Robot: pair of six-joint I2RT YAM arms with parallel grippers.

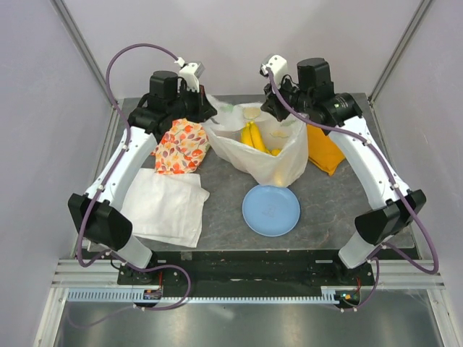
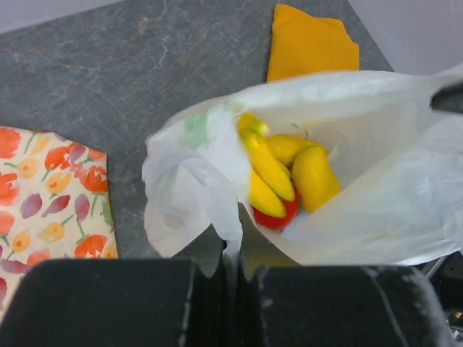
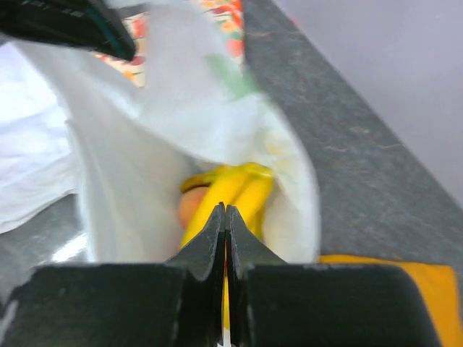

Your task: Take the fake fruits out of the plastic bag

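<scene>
The white plastic bag [image 1: 273, 168] stands open in the middle of the table. My left gripper is shut on its rim, and the thin film runs between the fingers. Above the bag's other side is my right gripper, shut, with nothing visible between its fingers. Inside the bag lie the bananas [image 2: 269, 163], a yellow fruit [image 2: 316, 177] and a red fruit [image 2: 280, 215]. An orange-toned fruit [image 3: 192, 206] also shows in the right wrist view beside the bananas. The bag wall and the grippers hide part of the contents.
An empty blue plate [image 1: 270, 210] lies in front of the bag. White cloth [image 1: 163, 206] and a flowered cloth [image 1: 181, 148] are at the left; an orange cloth [image 1: 324, 150] is at the right. Bare grey table [image 1: 333, 217] shows at the front right.
</scene>
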